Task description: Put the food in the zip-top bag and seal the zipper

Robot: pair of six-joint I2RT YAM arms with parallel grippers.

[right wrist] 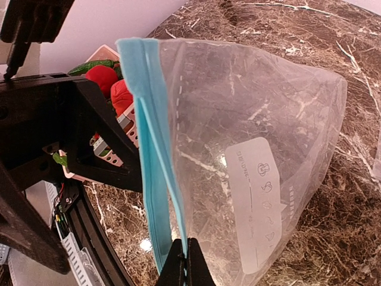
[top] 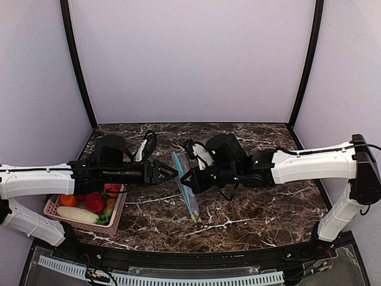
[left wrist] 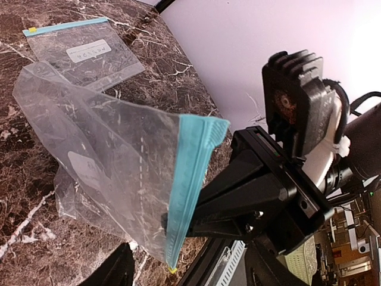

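A clear zip top bag with a light-blue zipper strip [left wrist: 189, 173] hangs between the arms, its mouth edge standing upright. My right gripper is shut on that strip, which runs down between its fingertips. My left gripper [top: 169, 171] faces the strip from the left with its fingers apart and nothing between them; its fingers [left wrist: 122, 265] show at the bottom of the left wrist view. The bag looks empty, and a white label [right wrist: 256, 202] shows on its side. The food, including a white radish [top: 76, 214] and red pieces [top: 94, 201], lies in a pink basket [top: 116, 217].
A second clear bag with a blue zipper [left wrist: 83, 50] lies flat on the dark marbled table [top: 155, 220], behind the hanging one. The left forearm passes over the basket's back part. Open tabletop remains in front of the grippers.
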